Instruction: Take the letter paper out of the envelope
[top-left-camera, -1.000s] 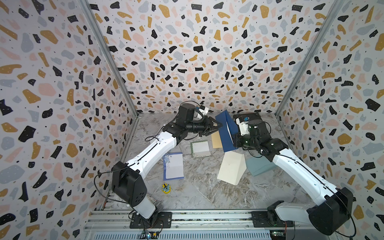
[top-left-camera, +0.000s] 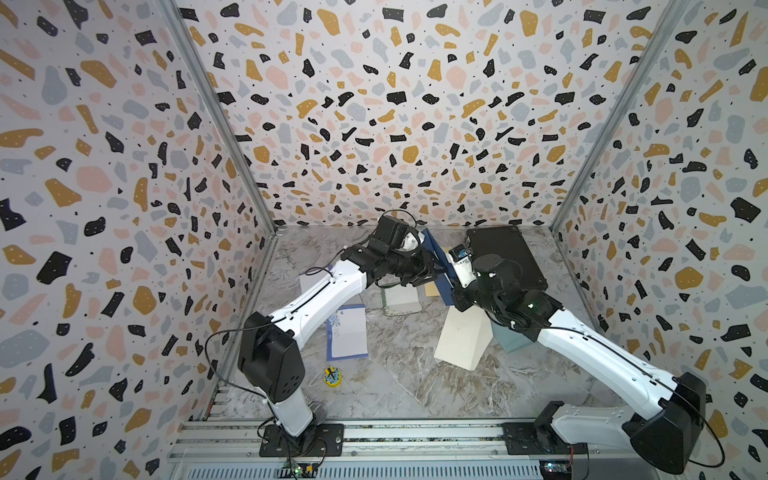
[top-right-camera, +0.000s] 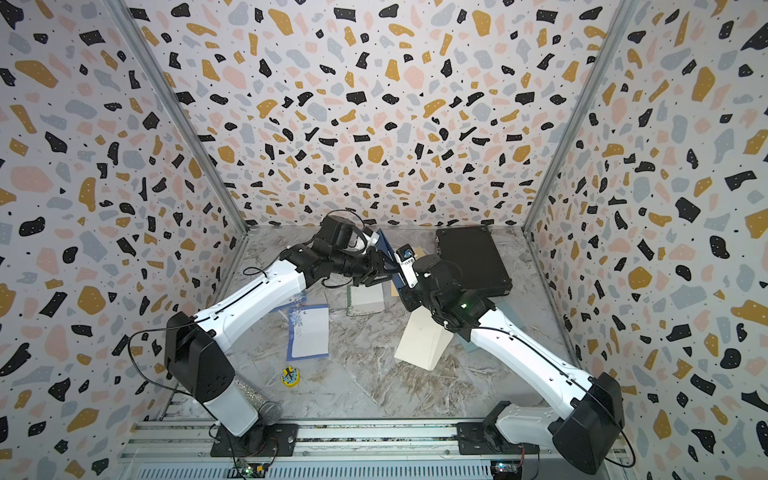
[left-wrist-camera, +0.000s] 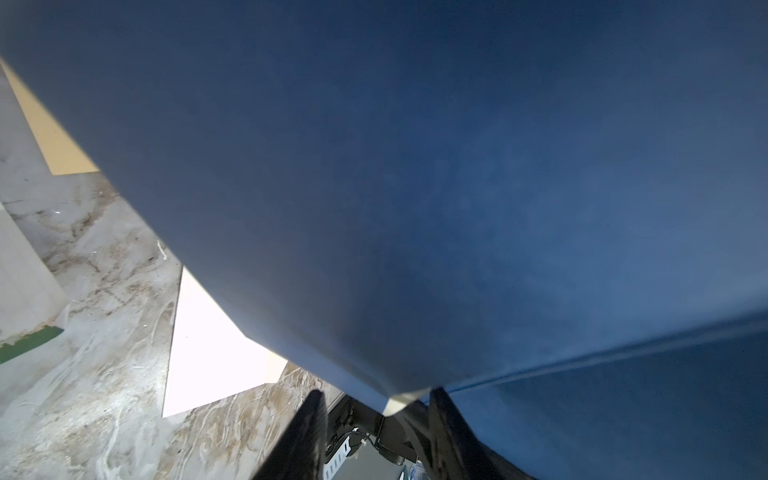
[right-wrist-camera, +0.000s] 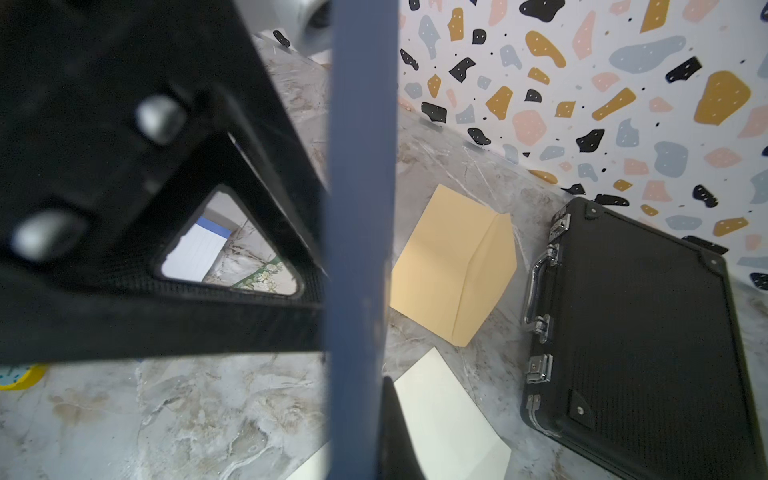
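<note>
The blue envelope (top-left-camera: 433, 254) is held up off the table between the two arms, its near faces filling much of the left wrist view. My right gripper (top-left-camera: 459, 289) is shut on it; in the right wrist view the envelope (right-wrist-camera: 361, 200) appears edge-on, a dark finger (right-wrist-camera: 397, 440) pressed beside it. My left gripper is part open, its two blurred fingers (left-wrist-camera: 454, 440) at the envelope's lower corner. A small pale strip (left-wrist-camera: 402, 401), perhaps the letter paper's edge, shows at that corner. Most of the paper is hidden, and contact with the left fingers is unclear.
A tan envelope (right-wrist-camera: 448, 264), a cream open envelope (top-left-camera: 460, 336) and a teal one (top-left-camera: 512, 339) lie below. A black case (right-wrist-camera: 640, 336) stands at the back right. Blue-bordered sheets (top-left-camera: 347, 332) and a yellow round object (top-left-camera: 332, 376) are at left. The front middle is clear.
My left gripper has moved right, up to the envelope. The right gripper has moved left with the envelope, which now stands more edge-on to the top left view.
</note>
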